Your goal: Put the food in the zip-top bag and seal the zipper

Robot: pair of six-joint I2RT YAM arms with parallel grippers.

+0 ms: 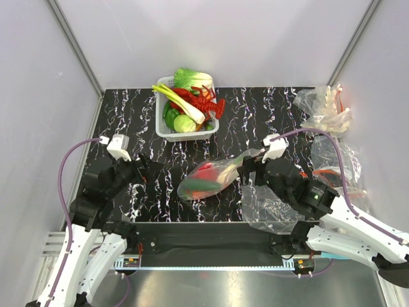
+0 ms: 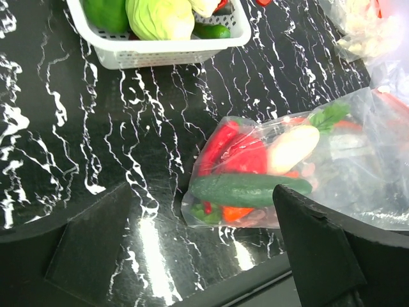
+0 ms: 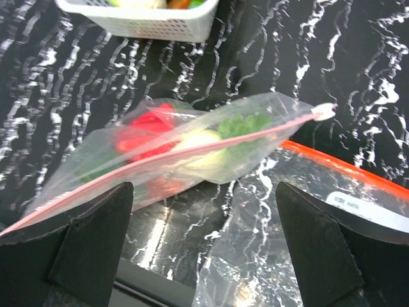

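Observation:
A clear zip bag (image 1: 208,179) holding vegetables (cucumber, red peppers, a pale piece, greens) lies on the black marbled table (image 1: 128,118); its pinkish top strip (image 3: 211,144) runs across the right wrist view. My left gripper (image 1: 150,167) stands open left of the bag, nothing between its fingers. My right gripper (image 1: 249,167) is open above the bag's right end. A white basket (image 1: 162,131) of vegetables and a red lobster (image 1: 208,105) stands behind.
A flat empty bag with an orange strip (image 3: 339,167) lies under and right of my right arm. More bags (image 1: 329,112) sit along the right edge. The table's left part is clear apart from my left arm.

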